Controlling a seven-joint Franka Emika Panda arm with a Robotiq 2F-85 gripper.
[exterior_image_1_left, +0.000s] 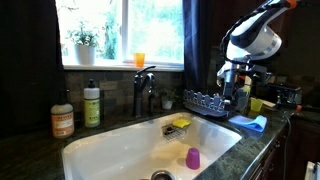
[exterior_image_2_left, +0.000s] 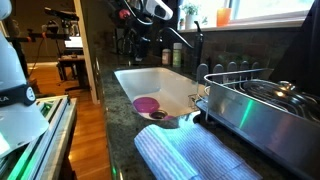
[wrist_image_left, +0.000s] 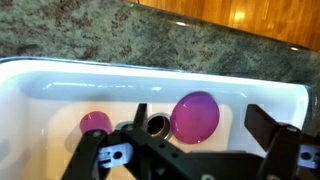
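In the wrist view, a round purple plate or lid (wrist_image_left: 194, 117) lies in the white sink (wrist_image_left: 250, 88), beside the drain (wrist_image_left: 158, 126). A smaller purple cup (wrist_image_left: 95, 123) stands farther left; in exterior view 1 this cup (exterior_image_1_left: 193, 158) is upright on the sink floor. My gripper is open above the sink, its two dark fingers (wrist_image_left: 268, 125) wide apart with nothing between them. From above, the plate appears between the fingers, while the cup is outside them on the left. How high the gripper hangs over the plate is hard to tell.
A black faucet (exterior_image_1_left: 138, 92) rises behind the sink. A metal dish rack (exterior_image_1_left: 205, 103) and a blue cloth (exterior_image_1_left: 248, 123) occupy the counter on the right. Soap bottles (exterior_image_1_left: 92, 104) stand at the back left. A yellow sponge (exterior_image_1_left: 181, 122) rests near the sink's back edge.
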